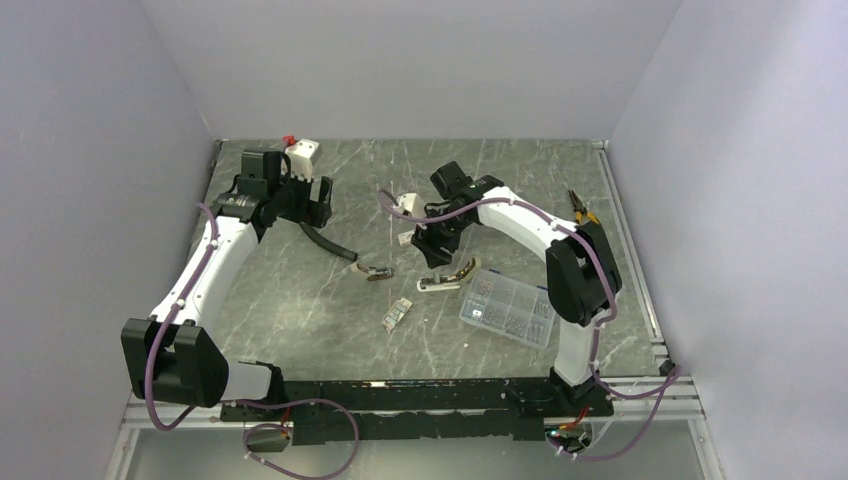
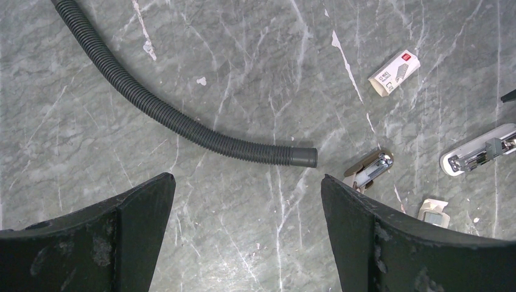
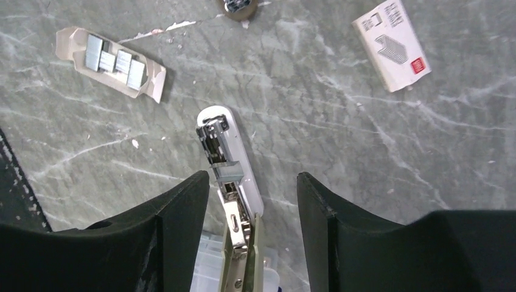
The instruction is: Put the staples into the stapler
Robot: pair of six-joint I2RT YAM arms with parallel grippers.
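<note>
The white-based stapler (image 3: pixel 246 173) lies opened out, its olive cover swung away from the magazine. A short grey strip of staples sits crosswise over the magazine channel, not lined up inside it; in the left wrist view this strip (image 2: pixel 494 147) stands proud of the stapler (image 2: pixel 457 162). Above the stapler my right gripper is spread wide, nothing between its fingers, with the stapler's body showing in the gap. My left gripper hangs open and empty over bare table beside the hose, at the far left in the top view.
An open carton of several staple strips (image 3: pixel 112 66) and a staple box (image 3: pixel 394 47) flank the stapler. A staple remover (image 2: pixel 369 169), black hose (image 2: pixel 243 149), clear compartment box (image 1: pixel 507 307) and yellow-handled pliers (image 1: pixel 582 210) lie around. The front left of the table is clear.
</note>
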